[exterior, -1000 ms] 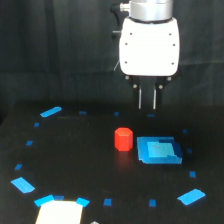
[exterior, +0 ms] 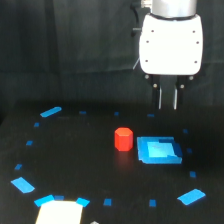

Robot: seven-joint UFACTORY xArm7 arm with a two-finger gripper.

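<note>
My gripper hangs at the upper right below its white housing, two thin fingers standing apart with nothing visible between them. Beneath it, on the dark table, lies a blue square tray with a lighter blue inner part. A red hexagonal block sits just left of the tray, apart from it.
A pale object is cut off at the lower left edge. Blue tape strips and small blue marks dot the table. The left and front middle of the table are mostly clear.
The gripper and its housing have moved to the right, over the blue tray's right part. The block and tray look unmoved.
</note>
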